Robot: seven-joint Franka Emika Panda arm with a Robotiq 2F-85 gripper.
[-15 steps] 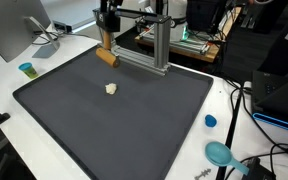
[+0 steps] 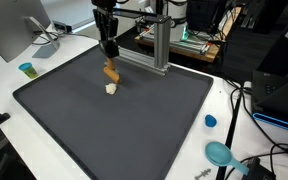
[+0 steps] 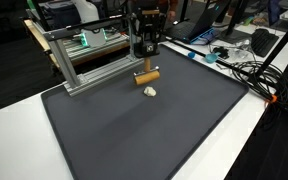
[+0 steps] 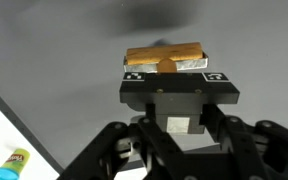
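Note:
My gripper (image 2: 110,57) points down near the back of the dark mat, shut on the handle of an orange-brown wooden mallet (image 2: 111,74). Exterior view 2 shows the mallet's cylindrical head (image 3: 146,77) lying crosswise below the upright handle. In the wrist view the wooden head (image 4: 164,52) lies beyond the black fingers, with the round handle between them. A small pale, lumpy piece (image 3: 150,92) lies on the mat just in front of the head, with a small gap between in exterior view 2. Whether the head touches the mat is hard to tell.
The dark mat (image 2: 114,125) is otherwise bare, with wide free room in front. A metal frame (image 3: 94,73) stands close behind. Off the mat's left side is a small cup (image 2: 27,70); a blue cap (image 2: 210,121) and a teal dish (image 2: 220,154) lie to the right.
My gripper has come down with the mallet still in it. The head, higher and farther back a second ago, is now lower and closer to the pale piece, which has stayed put.

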